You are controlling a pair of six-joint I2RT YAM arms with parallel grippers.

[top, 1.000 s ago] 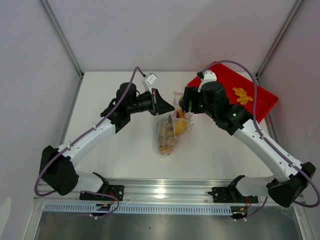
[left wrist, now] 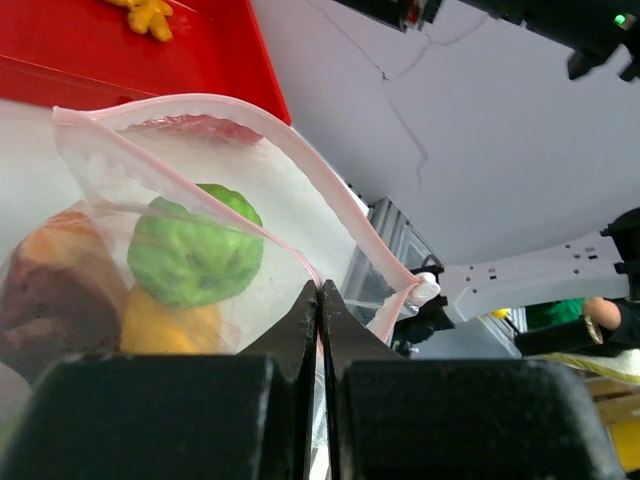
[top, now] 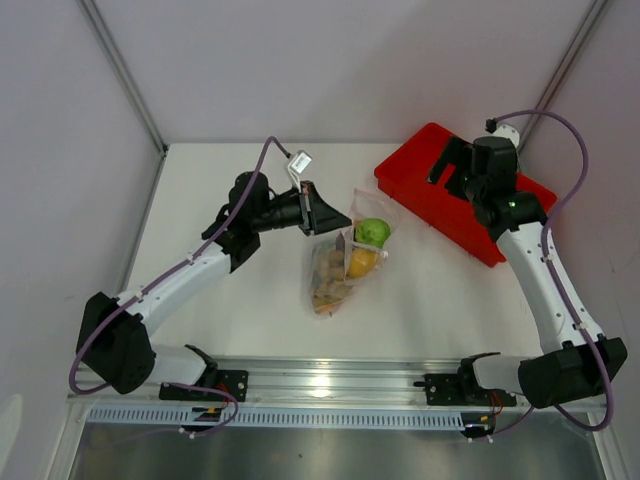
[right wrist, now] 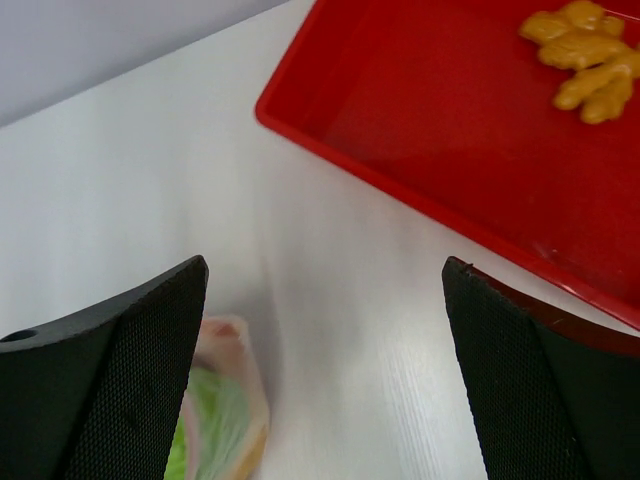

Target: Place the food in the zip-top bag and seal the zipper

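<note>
The clear zip top bag (top: 329, 276) with a pink rim lies mid-table, its mouth spread. My left gripper (top: 346, 226) is shut on the near rim of that mouth; in the left wrist view the pink edge (left wrist: 285, 245) runs into its fingertips. Inside the bag are a green pepper (top: 373, 232), an orange-yellow food piece (top: 362, 262) and several brownish pieces low down. Over the red bin (top: 430, 195), my right gripper (top: 446, 166) stands open and empty. A yellow ginger-like piece (right wrist: 590, 55) lies in the bin, hidden by the right arm from above.
The bin stands at the back right, its near wall (right wrist: 400, 190) a little way from the bag's mouth. Bare white table (top: 220, 310) stretches left of the bag and in front of it.
The green pepper has gone from the right gripper into the bag's mouth. Now open, the right gripper has swung right over the bin. My left gripper has stayed at the rim.
</note>
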